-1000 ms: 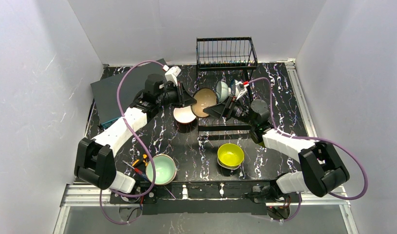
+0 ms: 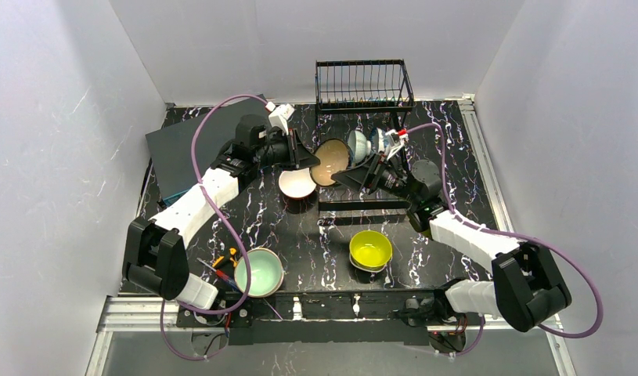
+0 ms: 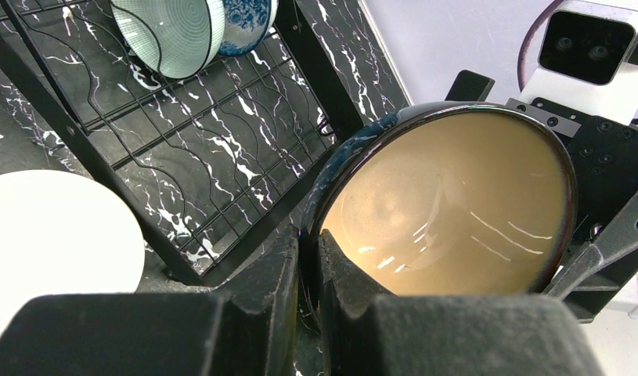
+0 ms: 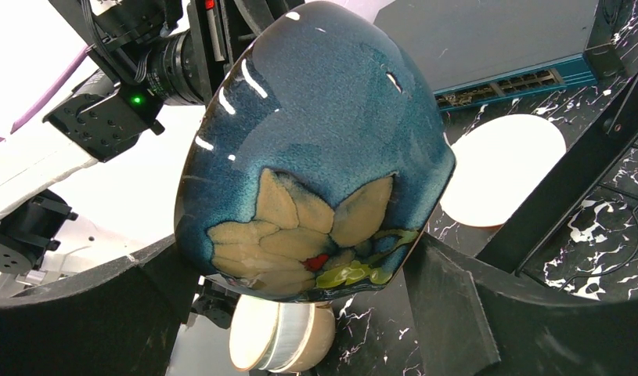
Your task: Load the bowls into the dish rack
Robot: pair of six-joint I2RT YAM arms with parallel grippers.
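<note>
The bowl (image 2: 331, 159), tan inside and dark blue with a painted flower outside (image 4: 315, 227), is held tilted on its side above the left edge of the dish rack (image 2: 362, 205). My left gripper is shut on its rim. From the other side my right gripper (image 2: 348, 180) reaches in, open, its fingers spread on both sides of the bowl in the right wrist view; whether they touch it I cannot tell. A pale green ribbed bowl (image 3: 174, 35) and a blue-and-white bowl (image 3: 245, 22) stand in the rack.
A white bowl (image 2: 297, 183) sits just left of the rack. At the front are a yellow-green bowl (image 2: 370, 248) stacked on another and a mint bowl (image 2: 260, 272) beside some tools (image 2: 224, 261). A dark panel (image 2: 198, 145) lies at the back left.
Both arms have shifted slightly to the right, and the tan-lined bowl has moved along with them. Everything else stays put.
</note>
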